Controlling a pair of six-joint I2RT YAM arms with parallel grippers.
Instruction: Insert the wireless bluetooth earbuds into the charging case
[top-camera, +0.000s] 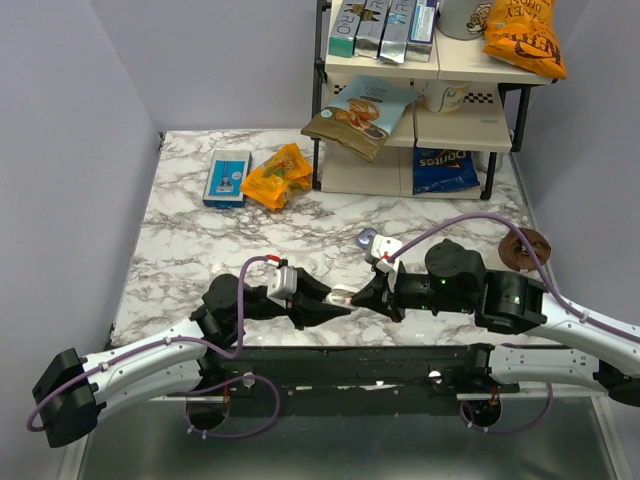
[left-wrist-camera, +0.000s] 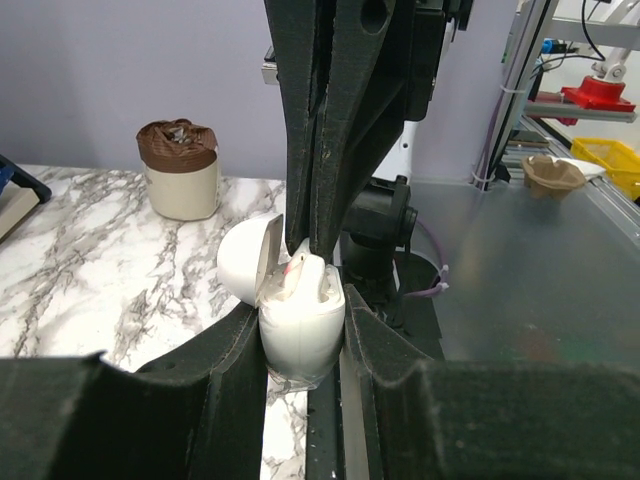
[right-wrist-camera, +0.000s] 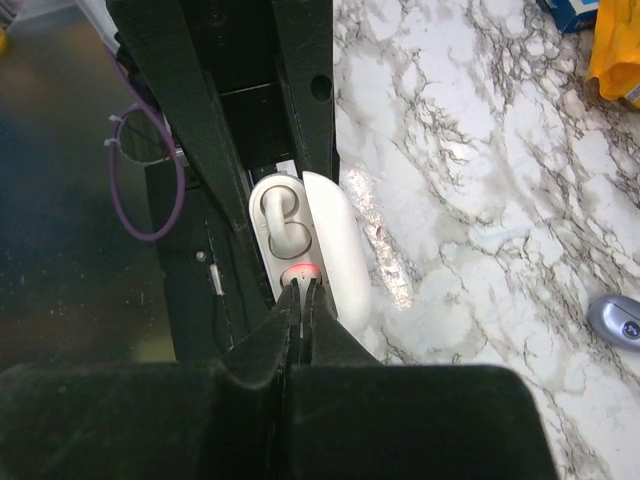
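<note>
The open white charging case (right-wrist-camera: 336, 245) is held by my left gripper above the table's front edge, lid raised. In the right wrist view one earbud (right-wrist-camera: 286, 225) sits in its slot; at the other slot a red light glows under the tips of my right gripper. The right gripper is shut with its tips right at the case; whether they touch an earbud there is hidden. In the top view the two grippers meet at the case (top-camera: 340, 297).
A grey oval object (top-camera: 365, 238) lies on the marble table (top-camera: 200, 260) behind the grippers. A shelf rack (top-camera: 460, 130) with snacks stands at the back. A blue box (top-camera: 226, 178), an orange bag (top-camera: 275, 178) and a brown-topped container (left-wrist-camera: 180, 190) stand around the table.
</note>
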